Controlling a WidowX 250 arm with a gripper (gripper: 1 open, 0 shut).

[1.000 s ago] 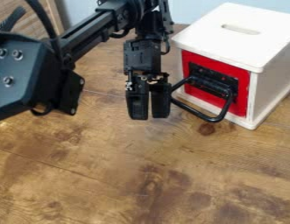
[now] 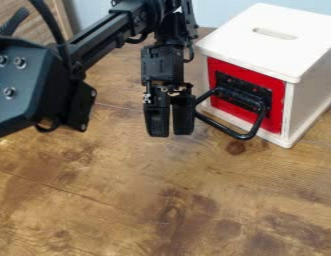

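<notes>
My black gripper (image 2: 171, 118) hangs pointing down in the middle of the view, just left of a white box (image 2: 271, 50) with a red front panel (image 2: 272, 134). Its two fingers show a narrow gap between them, with nothing visible held; how far open it is I can't judge well. On the red panel is a black fitting (image 2: 239, 90) with a black bent bar or cable (image 2: 232, 131) looping out leftward toward the gripper, passing close to or behind it; whether they touch is unclear.
Bare wooden floor (image 2: 154, 200) fills the foreground and is clear. A pale wall stands behind the box. The arm's links and housing take up the upper left.
</notes>
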